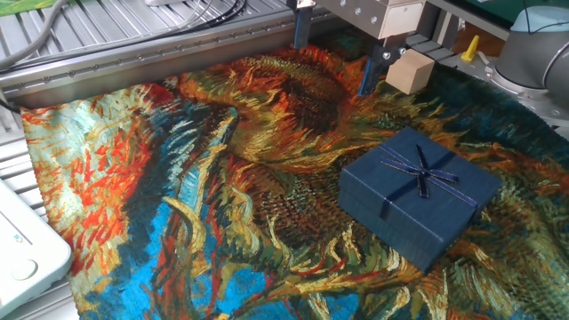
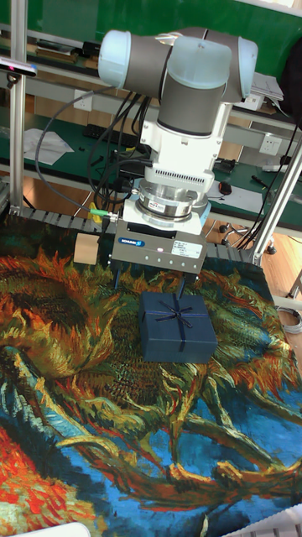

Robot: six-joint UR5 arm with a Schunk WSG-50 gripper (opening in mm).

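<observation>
A dark blue gift box (image 1: 418,196) with a ribbon bow on its lid rests on the patterned cloth (image 1: 276,209), closed and upright. My gripper (image 1: 333,69) hangs at the back in exterior view 2, apart from the box. Its two fingers stand wide apart with nothing between them, so it is open. In exterior view 3 the gripper (image 2: 149,292) shows behind the box (image 2: 179,336), fingers pointing down. A plain wooden cube (image 1: 410,72) appears right beside one finger in exterior view 2; exterior view 3 has the cube (image 2: 86,247) left of the gripper body.
A metal rail (image 1: 151,69) borders the cloth at the back. White equipment (image 1: 27,244) occupies the left edge in exterior view 2. Beyond the cube are a small yellow cone (image 1: 470,49) and a grey cylindrical part (image 1: 536,62). Most of the cloth is bare.
</observation>
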